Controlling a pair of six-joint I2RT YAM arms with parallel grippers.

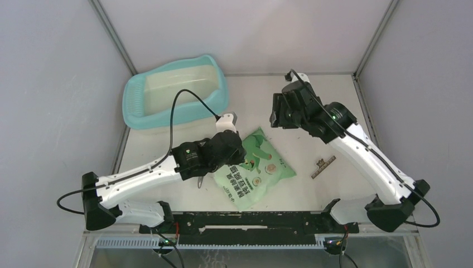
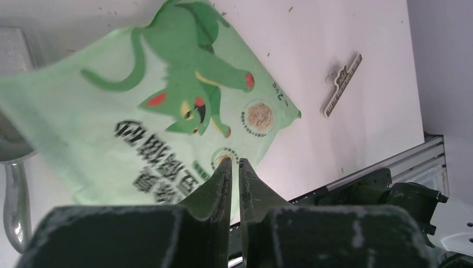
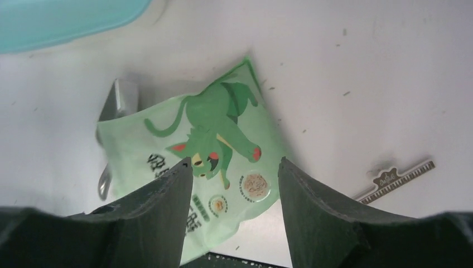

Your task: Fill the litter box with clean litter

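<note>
The green litter bag (image 1: 254,178) lies spread, printed cat side up, partly over a metal scoop (image 2: 17,206). My left gripper is shut above the bag; whether any of it is between the fingertips is unclear. My right gripper is open above and to the right of the bag, with no object visible between its fingers. The turquoise litter box (image 1: 128,100) stands at the back left, its pale inside looking empty.
A metal clip (image 1: 323,166) lies right of the bag. The table (image 1: 334,190) is clear at the back right and around the clip. Walls border the workspace.
</note>
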